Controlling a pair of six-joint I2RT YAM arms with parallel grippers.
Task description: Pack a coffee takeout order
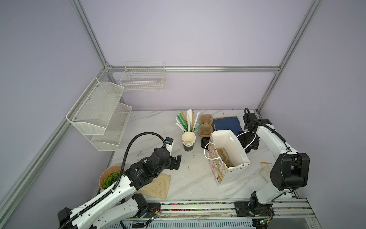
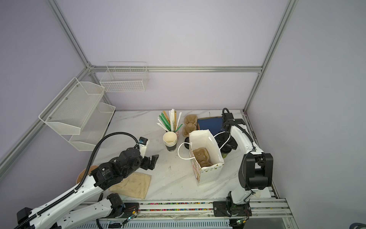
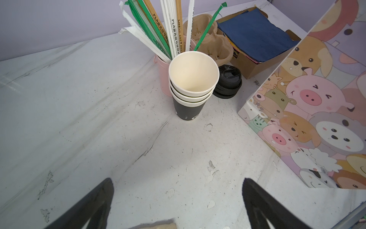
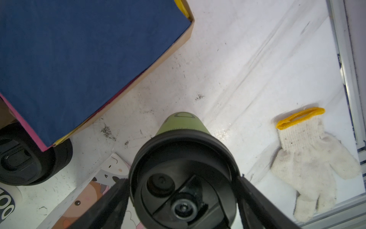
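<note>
In the right wrist view my right gripper is open, its fingers on either side of a black-lidded cup (image 4: 158, 204) with a green body; whether they touch it cannot be told. The white-lined paper bag (image 1: 233, 148), printed with animals, stands open to the left of that cup. Inside the bag lies a brown cup carrier (image 2: 202, 157). My left gripper hangs open and empty above the table. Ahead of it is a stack of paper cups (image 3: 193, 78), with paper-wrapped straws (image 3: 173, 28) in a pink holder behind.
Black lids (image 3: 228, 81), more brown carriers (image 1: 205, 125) and a box of blue napkins (image 4: 87, 57) are at the back. A white glove (image 4: 310, 162) lies to the right. A tan cloth (image 1: 157, 186) rests at front left, near a bowl of greens (image 1: 111, 177).
</note>
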